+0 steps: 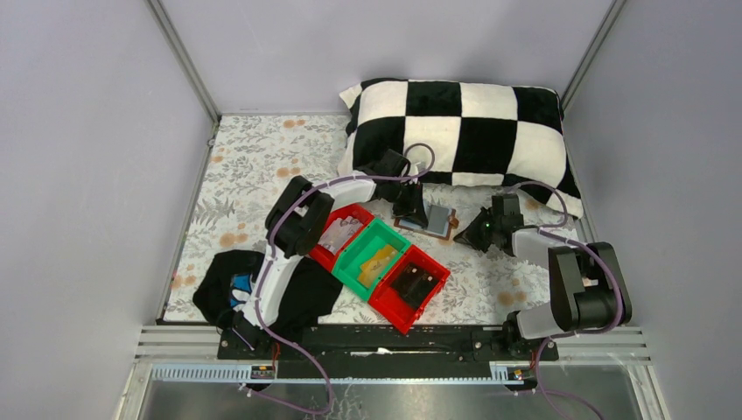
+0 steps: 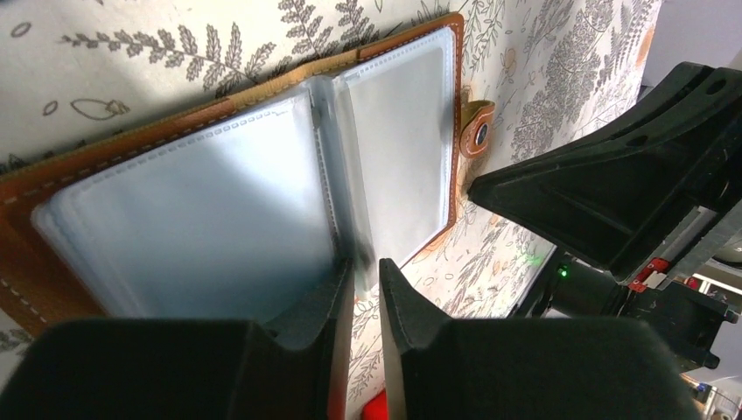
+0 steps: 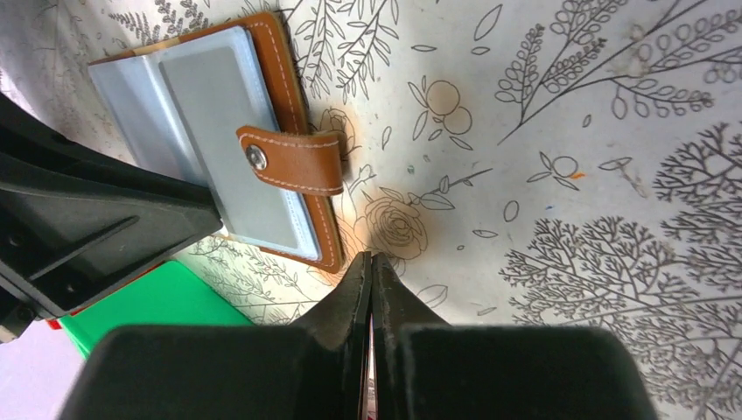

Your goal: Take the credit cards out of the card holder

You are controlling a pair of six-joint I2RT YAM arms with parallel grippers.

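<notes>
The brown card holder point(image 1: 426, 221) lies spread flat on the patterned cloth, its pale translucent sleeves facing up. My left gripper is shut on the raised plastic sleeve point(image 2: 350, 175) along the holder's middle fold. In the right wrist view, the snap strap point(image 3: 293, 159) lies unfastened at the holder's right edge. My right gripper is shut with nothing visible between its fingers, low over the cloth just beside that edge. Whether cards lie inside the sleeves cannot be told.
A tray of red and green bins point(image 1: 381, 265) stands in front, with pale, yellow and dark contents. A checkered cushion point(image 1: 464, 131) fills the back. Black cloth point(image 1: 229, 280) lies front left. Bare cloth stretches at front right.
</notes>
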